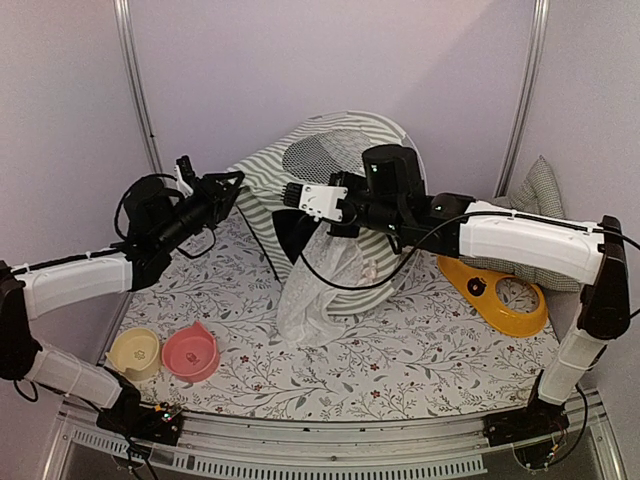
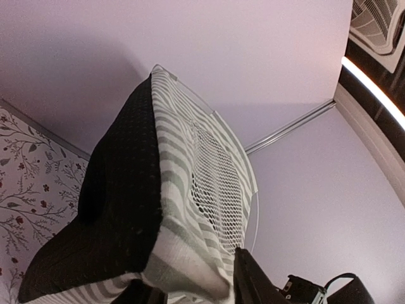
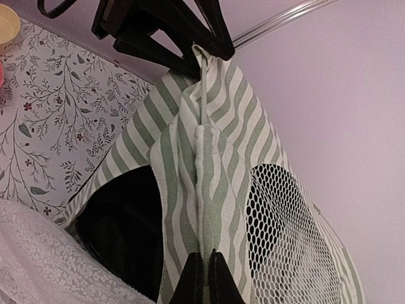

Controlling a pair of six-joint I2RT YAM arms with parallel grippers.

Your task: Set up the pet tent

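The striped pet tent (image 1: 380, 280) with a mesh panel (image 1: 325, 155) is raised at the back middle, a white sheer cloth (image 1: 315, 290) hanging in front. My left gripper (image 1: 225, 185) is at the tent's upper left corner, the fabric bunched between its fingers in the right wrist view; how tightly they close is unclear. My right gripper is shut on the striped fabric, which runs taut up toward the left one. In the left wrist view the dark interior (image 2: 120, 183) shows beside the mesh.
A yellow bowl (image 1: 133, 350) and a pink bowl (image 1: 189, 360) sit front left. An orange stand (image 1: 515, 315) and a grey checked cushion (image 1: 550, 280) are at the right. The front middle of the floor is clear.
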